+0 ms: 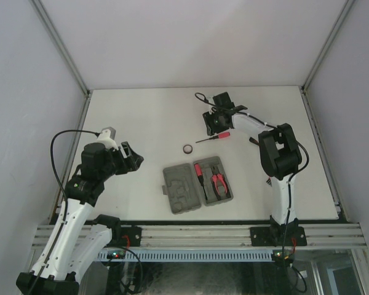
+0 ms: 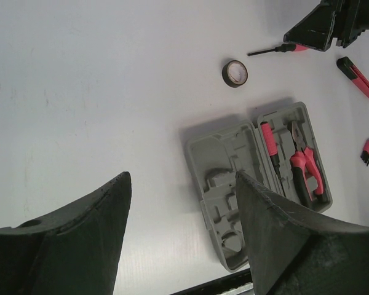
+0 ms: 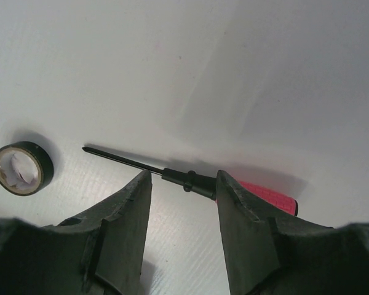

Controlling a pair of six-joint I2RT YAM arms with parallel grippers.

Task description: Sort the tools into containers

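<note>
An open grey toolbox (image 1: 179,190) holds a red-handled screwdriver (image 1: 198,173) and red pliers (image 1: 219,183) in its right half. A screwdriver (image 3: 258,193) lies on the table, my right gripper hanging over it with fingers part open either side of its shank and handle; whether they touch it I cannot tell. A tape roll (image 3: 24,169) lies to its left. A red utility knife (image 2: 358,80) and a small red item (image 2: 368,151) lie at the right. My left gripper is open and empty over the table's left.
The table's left and back (image 1: 141,110) are clear. The right arm reaches across the right side. Walls and rails border the table.
</note>
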